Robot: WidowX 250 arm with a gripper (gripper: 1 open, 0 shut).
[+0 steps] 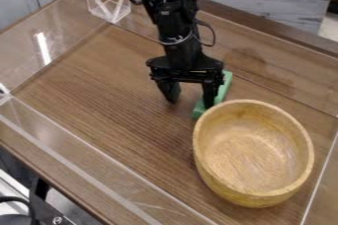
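Note:
The black gripper (188, 86) hangs low over the middle of the wooden table, its fingers apart. Its right side is at a green object (219, 97), which lies on the table just behind a large cream bowl (254, 153) at the lower right. The gripper partly hides the green object, and whether it touches it I cannot tell.
A clear plastic item (107, 3) stands at the upper left edge. The left and back right of the wooden table are clear. A marbled wall runs along the back.

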